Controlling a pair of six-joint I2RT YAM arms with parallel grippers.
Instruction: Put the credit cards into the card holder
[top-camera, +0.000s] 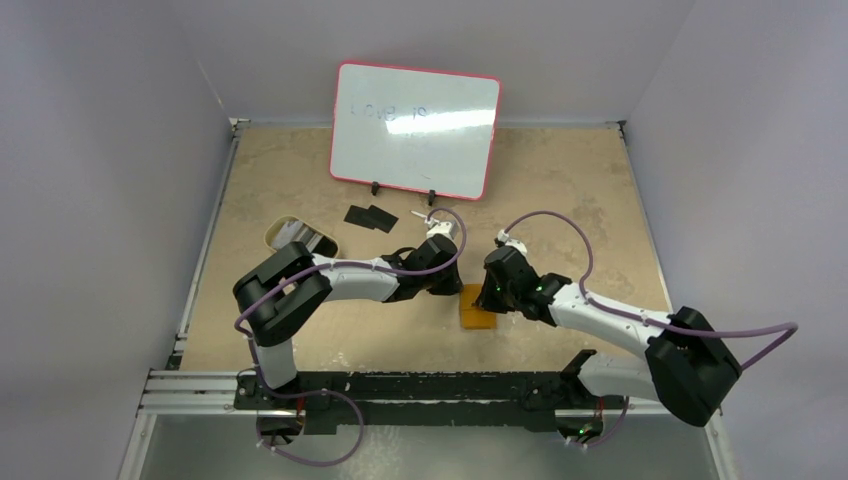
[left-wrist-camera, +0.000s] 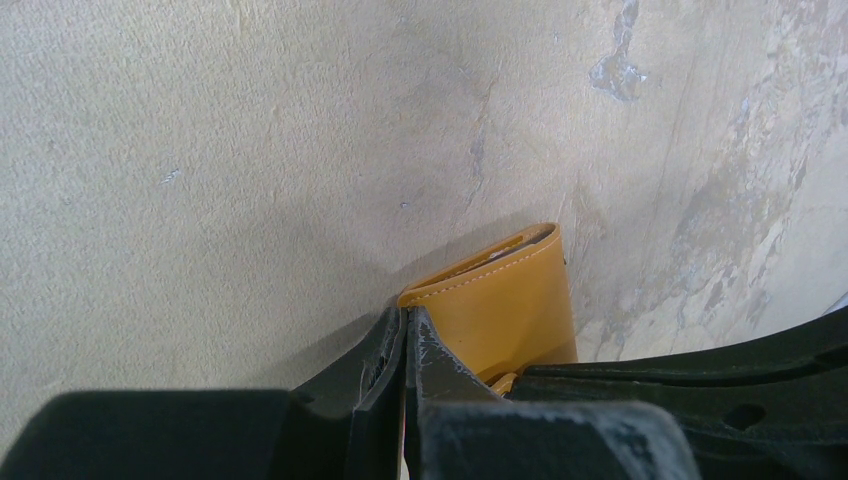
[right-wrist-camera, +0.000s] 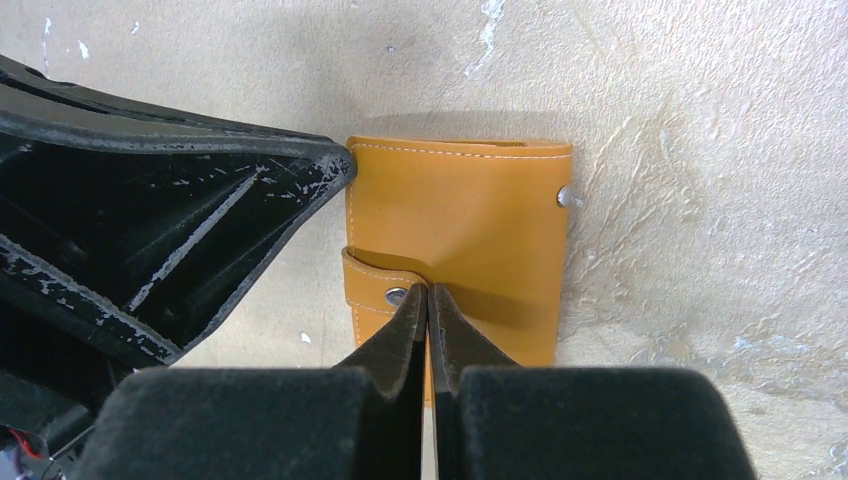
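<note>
The tan leather card holder (right-wrist-camera: 460, 210) lies folded on the table, its strap with a metal snap (right-wrist-camera: 396, 297) lying over its front. My right gripper is shut, its tips at the strap's end beside the snap. My left gripper is shut at the holder's corner; whether the thin leather edge is between its fingers is hard to tell. Nothing else shows in either gripper. A slim opening along the holder's top edge (left-wrist-camera: 490, 262) has something pale inside. Two dark flat cards (top-camera: 371, 217) lie up and left of the left arm.
A basket (top-camera: 271, 232) with pale and dark items stands at the left, partly behind the left arm. A whiteboard (top-camera: 415, 140) leans at the back, with a white pen-like item near its foot. Free table lies at the back right and front left.
</note>
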